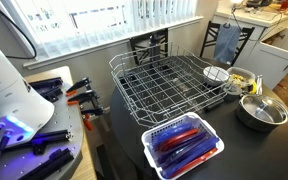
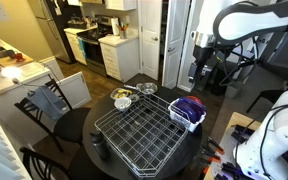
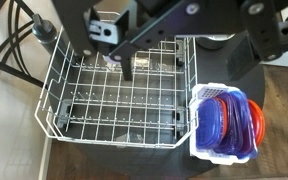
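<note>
My gripper shows at the top of the wrist view, its dark fingers apart with nothing between them. Below it stands an empty white wire dish rack (image 3: pixel 119 105). Beside the rack is a white plastic basket (image 3: pixel 206 93) holding blue and red pieces (image 3: pixel 212 122), which look like dishes or containers. In exterior view 1 the rack (image 1: pixel 164 88) is on the dark round table, with the basket (image 1: pixel 150 141) at its near side. The gripper (image 2: pixel 197 68) hangs above the table in exterior view 2, clear of rack and basket. Exterior view 1 does not show it.
A steel bowl (image 1: pixel 263 112) and a white bowl (image 1: pixel 215 75) sit past the rack, near some yellow items (image 1: pixel 240 82). A dark bottle (image 2: pixel 99 145) stands at the rack's other end. Chairs surround the table. Bare tabletop (image 1: pixel 239 150) shows right of the basket.
</note>
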